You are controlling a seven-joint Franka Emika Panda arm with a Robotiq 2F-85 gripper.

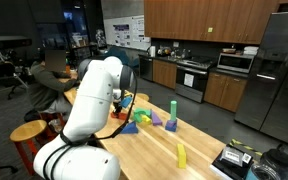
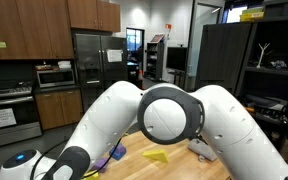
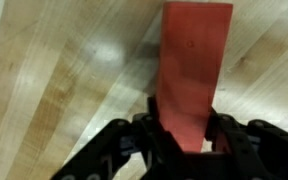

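Observation:
An orange-red block (image 3: 194, 60) fills the middle of the wrist view, long and flat-faced, with its lower end between the dark fingers. My gripper is shut on it. Beneath the block lies bare wooden table (image 3: 64, 60). In exterior view 1 the arm (image 1: 84, 110) reaches to the far left part of the table, and the gripper is hard to make out there among the blocks. In exterior view 2 the arm (image 2: 164, 105) spans the foreground; its gripper does not show.
Several coloured blocks lie right of the gripper, among them a blue triangle (image 1: 131, 128) and a purple block (image 1: 171, 125). A green block (image 1: 173, 109) stands upright. A yellow block (image 1: 181, 155) stands nearer, with free table around it. A black device (image 1: 234, 160) sits at the right edge.

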